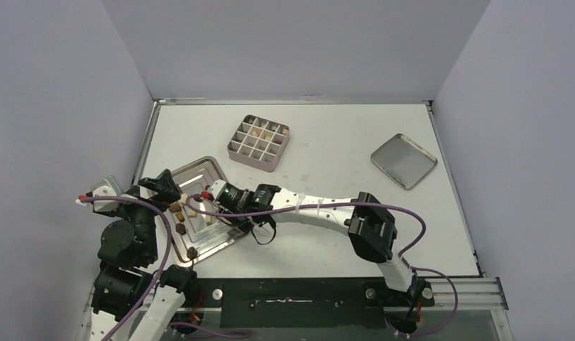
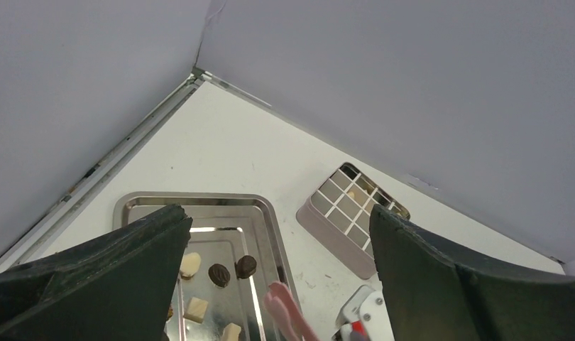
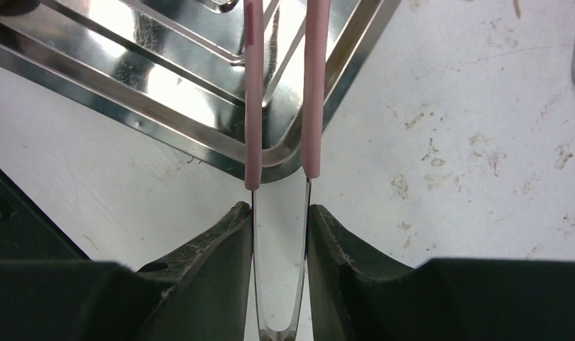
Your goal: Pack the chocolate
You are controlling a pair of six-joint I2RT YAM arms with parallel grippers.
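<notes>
A metal tray with assorted chocolates, dark and light, lies at the table's left. The pink-grey compartment box stands behind it, some light pieces inside. My left gripper is open above the tray's left side, nothing between its fingers. My right gripper is over the tray's corner in the right wrist view, holding pink-tipped metal tongs, their tips a little apart. A pair of pink-tipped tongs is between its fingers; the body of the arm hides that area in the top view.
An empty metal tray lies at the right of the table. The middle and back right are clear. Grey walls bound the table at the sides and back.
</notes>
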